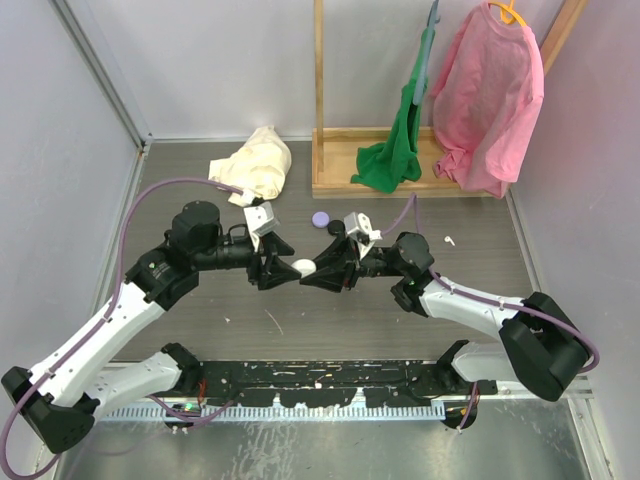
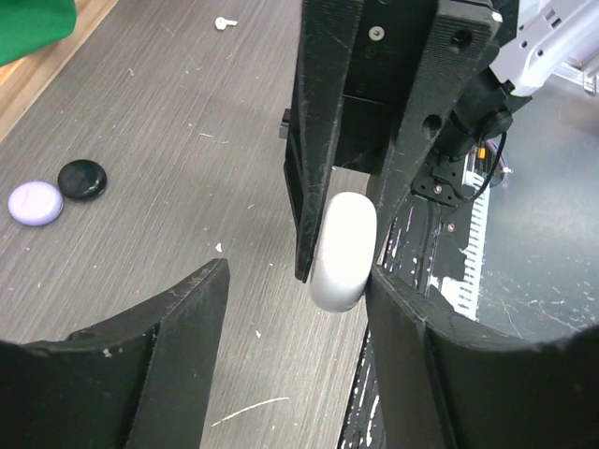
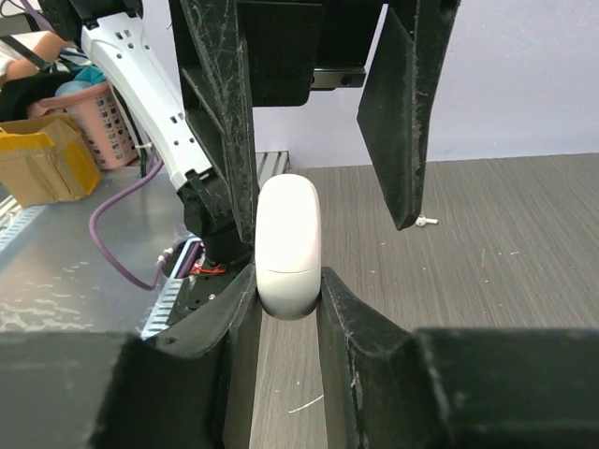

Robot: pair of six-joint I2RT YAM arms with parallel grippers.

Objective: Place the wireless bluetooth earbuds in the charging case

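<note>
The white charging case (image 1: pixel 304 268) (image 3: pixel 288 244) is held upright in my right gripper (image 1: pixel 326 268), which is shut on it; in the right wrist view a seam crosses it and it looks closed. My left gripper (image 1: pixel 278 266) is part open just left of the case, its fingertips near it with nothing clearly between them. On the table behind lie a lilac round piece (image 1: pixel 320 219) (image 2: pixel 36 203) and a black round piece (image 1: pixel 336 227) (image 2: pixel 82 179). A small white earbud-like piece (image 1: pixel 449 241) (image 2: pixel 226 22) (image 3: pixel 423 221) lies on the table to the right.
A cream cloth (image 1: pixel 250 165) lies at the back left. A wooden rack (image 1: pixel 340 160) with a green cloth (image 1: pixel 392 160) and a pink shirt (image 1: pixel 490 90) stands at the back. The table's front middle is clear.
</note>
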